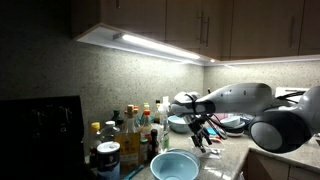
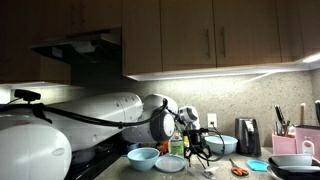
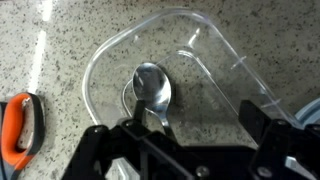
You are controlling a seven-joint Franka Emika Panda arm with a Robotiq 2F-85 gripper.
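A shiny metal spoon [image 3: 152, 85] lies in a clear plastic container [image 3: 198, 18], its bowl toward the far side. Over the near part of the container, my gripper stands open, its dark fingers [image 3: 268, 128] wide apart. The spoon's handle runs down between them and its lower end is hidden from the wrist camera. Seen from outside, the gripper [image 1: 205, 141] points down close above the counter, right of the light blue bowl. The container is too small and faint to make out clearly there.
Orange-handled scissors [image 3: 17, 130] lie left of the container. A light blue bowl [image 1: 175, 165] and several bottles [image 1: 130, 140] stand along the wall. In the other exterior view, a plate [image 2: 171, 163] and a teal bowl [image 2: 221, 145] sit near the arm, with a pink utensil holder [image 2: 280, 146] farther right.
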